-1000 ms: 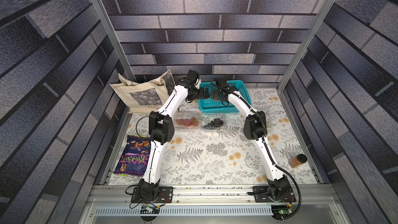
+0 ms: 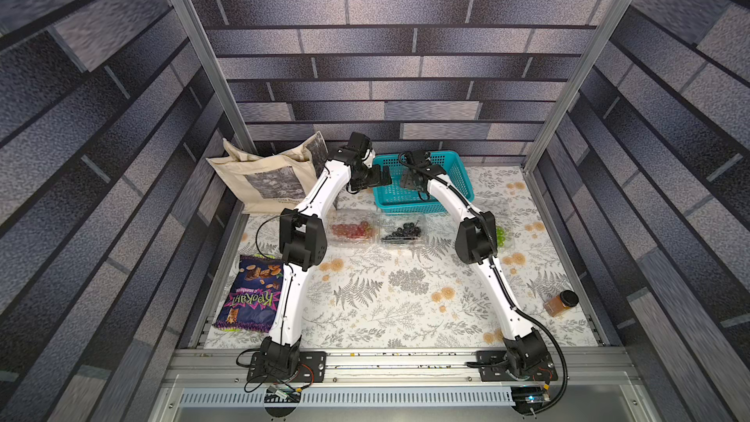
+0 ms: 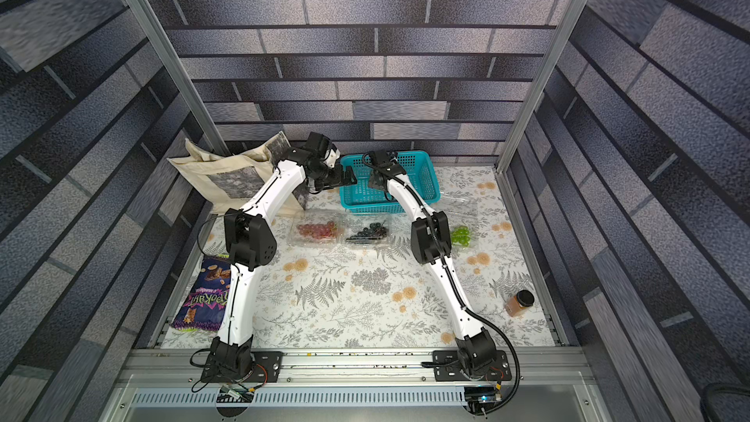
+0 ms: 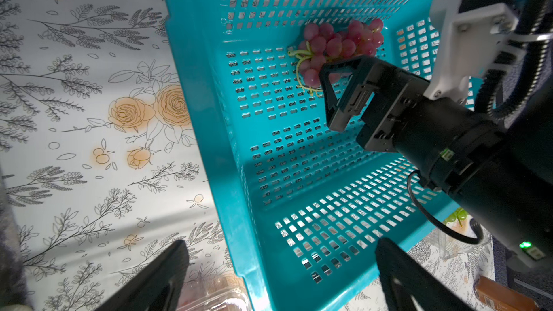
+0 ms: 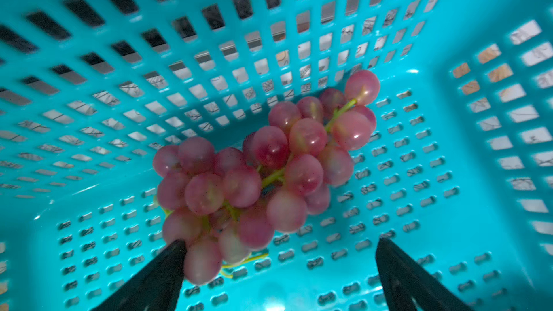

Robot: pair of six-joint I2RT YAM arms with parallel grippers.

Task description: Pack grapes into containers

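Pink grapes [image 5: 247,190] lie on the floor of the teal basket [image 4: 213,138], against its far wall. My right gripper hovers over them inside the basket, open, its fingers wide apart. Left of the basket's rim, my left gripper hangs open with nothing between its fingers. In front of the basket, one clear container [image 2: 351,228] holds red grapes and another clear container [image 2: 402,230] holds dark grapes. Green grapes [image 3: 460,236] sit in a clear container at the right, partly behind my right arm in the top left view.
A cream cloth bag [image 2: 269,179] stands at the back left. The purple snack bag [image 2: 251,293] lies at the front left, and a jar with a black lid [image 2: 561,302] rests at the right. The front middle of the table is clear.
My left gripper has shifted slightly to the left. The right arm has moved slightly, uncovering more of the green grapes.
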